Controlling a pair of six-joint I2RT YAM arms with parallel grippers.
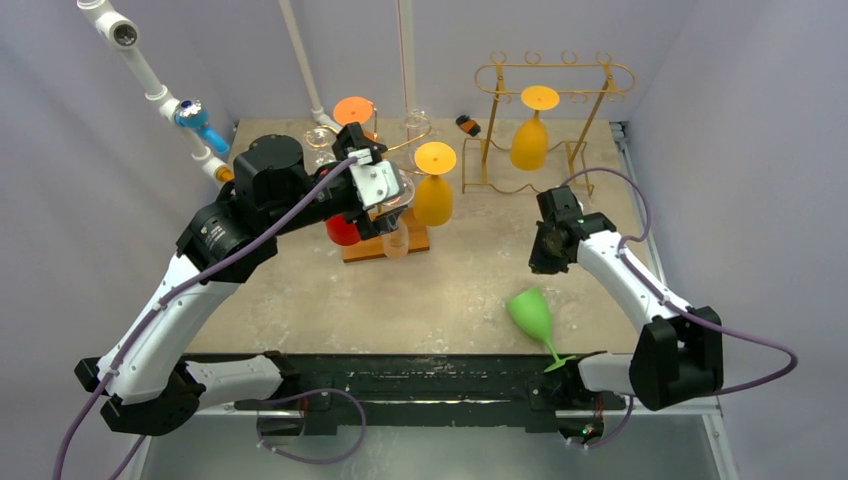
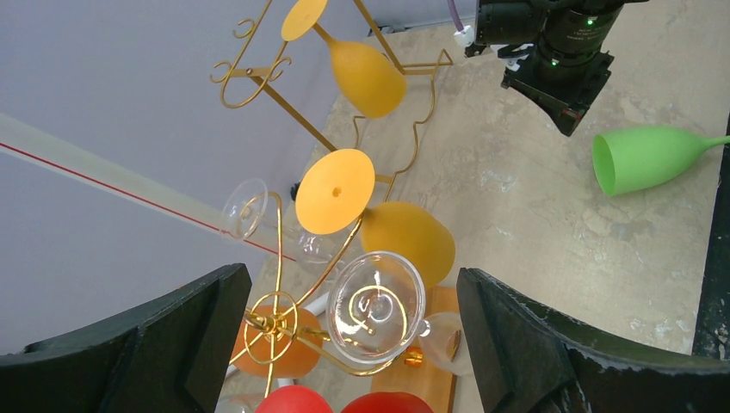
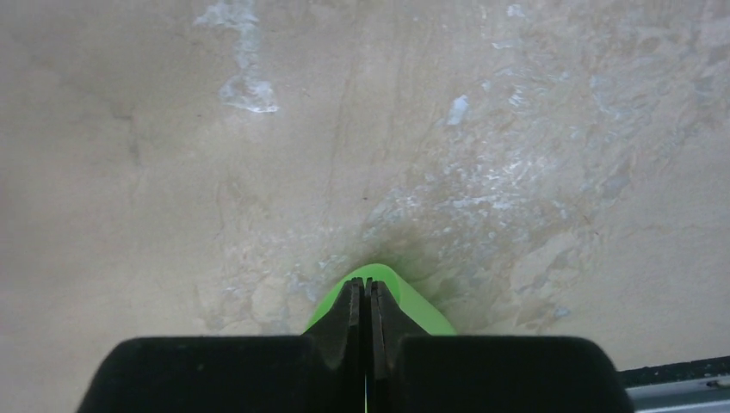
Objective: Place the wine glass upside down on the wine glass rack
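A green wine glass (image 1: 531, 314) lies on its side near the table's front edge, its foot towards that edge. In the left wrist view, the open mouth of the same glass (image 2: 641, 158) faces the racks. My right gripper (image 1: 547, 266) is just beyond the bowl, shut with nothing between its fingers. The right wrist view has its fingertips (image 3: 354, 297) pressed together, with the rim of the green glass (image 3: 379, 272) peeking out behind them. My left gripper is open beside the round rack of hanging glasses, with no glass held. A gold wire rack (image 1: 487, 128) stands at the back right.
One yellow glass (image 1: 529, 146) hangs upside down on the gold rack, whose other hooks look empty. Another yellow glass (image 1: 433, 202) and several clear, red and orange ones hang on the round rack, over its wooden base (image 1: 360, 250). Mid-table is bare.
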